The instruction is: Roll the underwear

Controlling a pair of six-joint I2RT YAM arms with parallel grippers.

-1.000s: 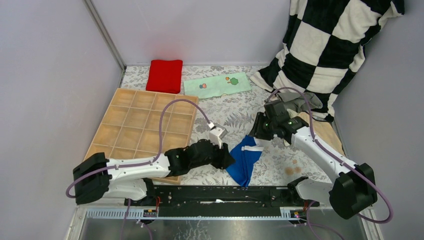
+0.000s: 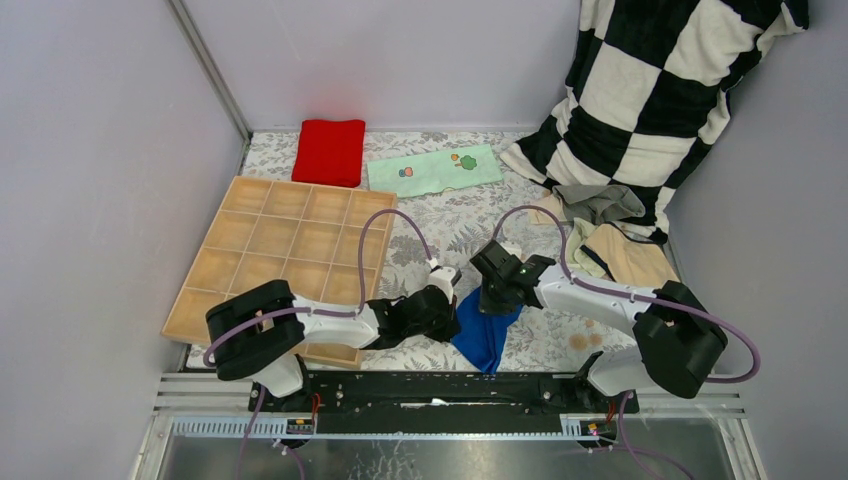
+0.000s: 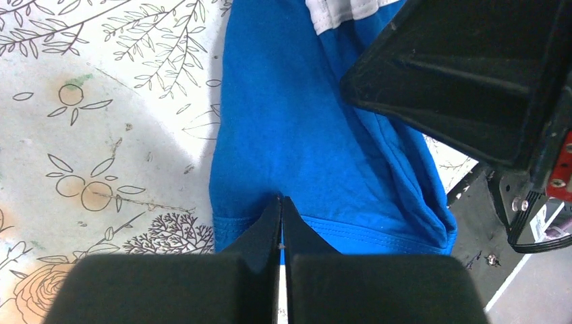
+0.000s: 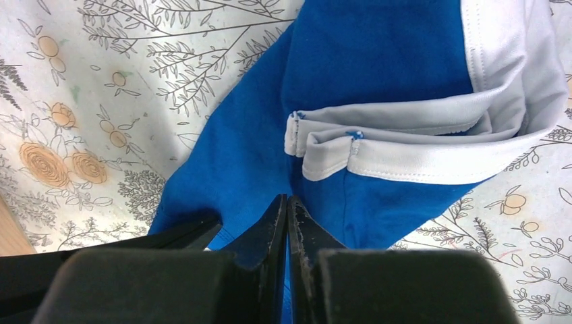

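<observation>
The blue underwear (image 2: 479, 340) lies between my two arms near the table's front edge, folded lengthwise, with a light-grey waistband (image 4: 411, 158) at its far end. My left gripper is shut, its tips down on the cloth just above the stitched hem (image 3: 378, 236); whether any cloth is pinched there is hidden. Farther up, at the edge of the folded layer below the waistband, my right gripper is shut on the underwear, though the small pinch itself barely shows. Both arms hide part of the cloth in the top view.
A wooden compartment tray (image 2: 245, 235) stands at the left, close to my left arm. Along the back lie a red folded cloth (image 2: 330, 152) and a green one (image 2: 435, 172). Grey and beige fabrics (image 2: 605, 205) are heaped back right, beneath a checkered blanket (image 2: 650, 90).
My right gripper has swung left and toward the front, coming down over the underwear and covering its waistband from above. The left arm has shifted slightly, its gripper staying by the cloth's left edge.
</observation>
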